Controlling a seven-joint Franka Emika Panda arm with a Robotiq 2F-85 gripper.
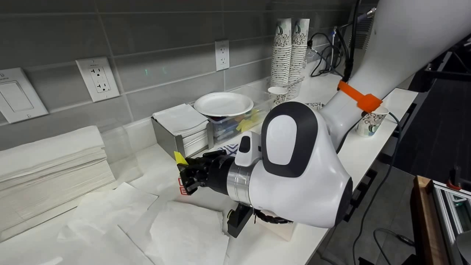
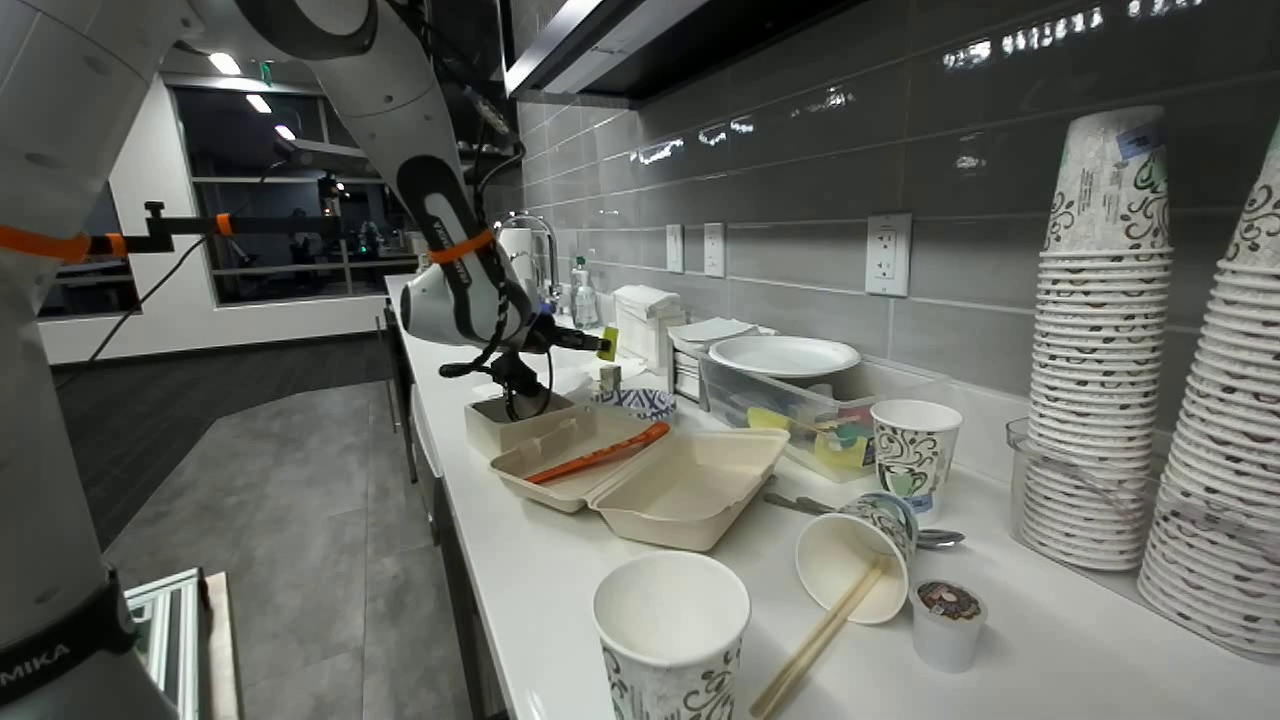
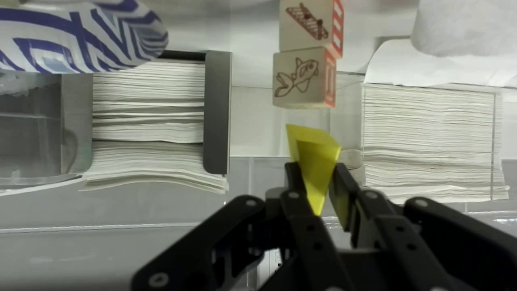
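My gripper is shut on a yellow block, which pokes out beyond the fingertips at a tilt. The same yellow block shows at the tip of the hand in exterior view 1, and in exterior view 2 the yellow piece hangs above the counter. Two pale blocks with red edges stand stacked: one with a fish drawing touches another with a ladder-like drawing. In the wrist view, the held block appears just past the fish block, with a gap between them in the picture.
A metal napkin holder and a stack of paper towels flank the blocks. A blue-patterned bowl, an open takeout box, an upright paper cup and a tipped cup occupy the counter. Loose paper sheets lie in front.
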